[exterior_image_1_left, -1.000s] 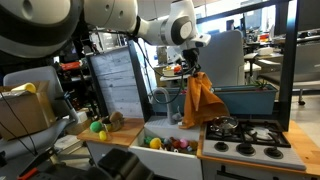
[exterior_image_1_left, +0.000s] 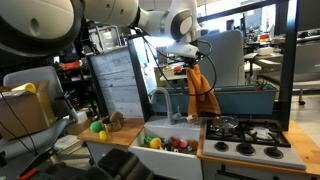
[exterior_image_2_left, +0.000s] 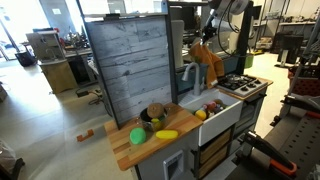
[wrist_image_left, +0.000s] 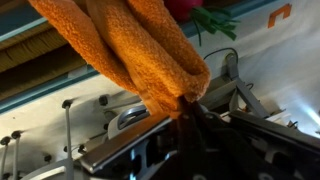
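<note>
An orange cloth (exterior_image_1_left: 205, 92) hangs down in front of the blue-green shelf, above the counter between the sink and the stove. My gripper is shut on the cloth, which is bunched at the fingertips in the wrist view and spreads toward the upper left there. Exterior view 2 shows the same cloth (exterior_image_2_left: 211, 63) hanging beyond the faucet. The fingers' exact hold on the cloth is partly hidden by its folds.
Beneath and left of the cloth is a white sink (exterior_image_1_left: 145, 147) holding several colourful items, with a faucet (exterior_image_1_left: 166, 98) behind it. A pot (exterior_image_1_left: 226, 125) stands on the stove (exterior_image_1_left: 249, 151) at the right. Toy food lies on the wooden counter at the left.
The cloth's lower end has risen and drawn in to the left; it was spread wider toward the pot a second ago and now hangs narrower. The gripper has shifted slightly.
</note>
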